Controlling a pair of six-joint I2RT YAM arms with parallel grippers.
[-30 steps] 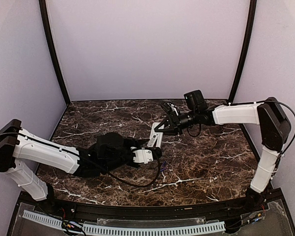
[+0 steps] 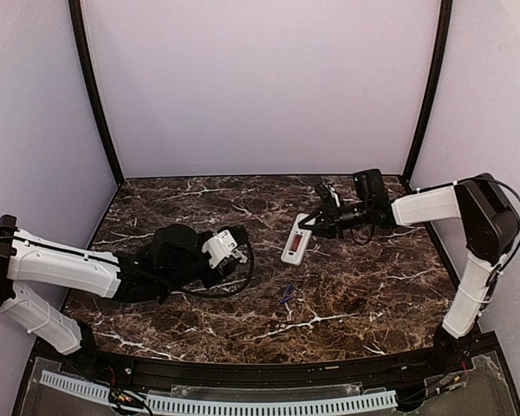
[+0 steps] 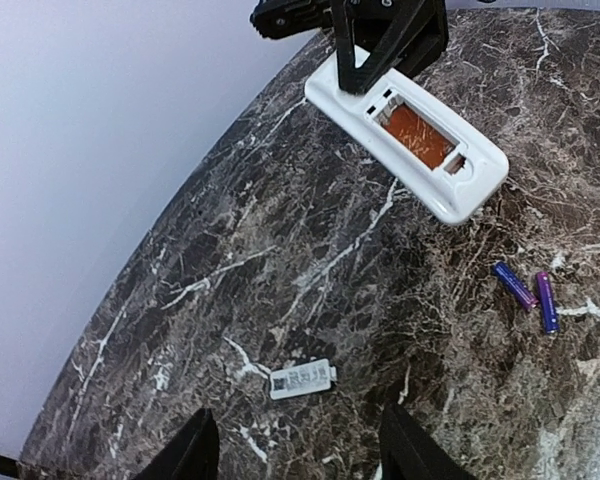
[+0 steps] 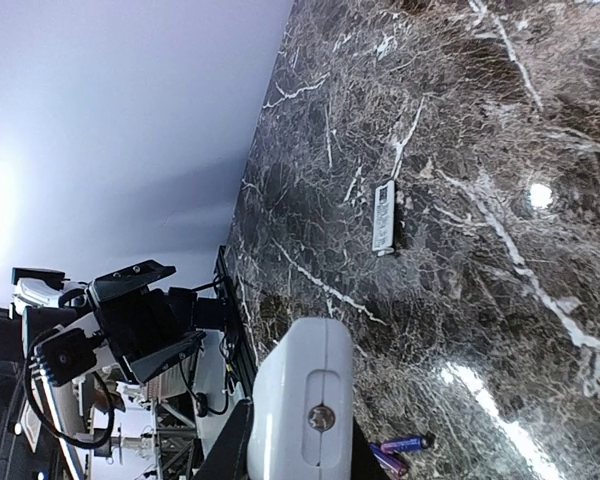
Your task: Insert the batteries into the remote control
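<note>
The white remote hangs in my right gripper, which is shut on its end; its open compartment shows a copper-brown floor with no battery in it. In the right wrist view the remote's white body fills the bottom middle. Two small purple batteries lie on the table below the remote, side by side in the left wrist view. A flat white piece, apparently the cover, lies apart on the table. My left gripper is open, above the table to the left of the remote, with nothing between its fingers.
The marble table is mostly clear, especially at the front and back. Pale walls enclose it at the back and sides.
My left gripper has drawn back leftward from the remote. The right arm has moved to the right with the remote.
</note>
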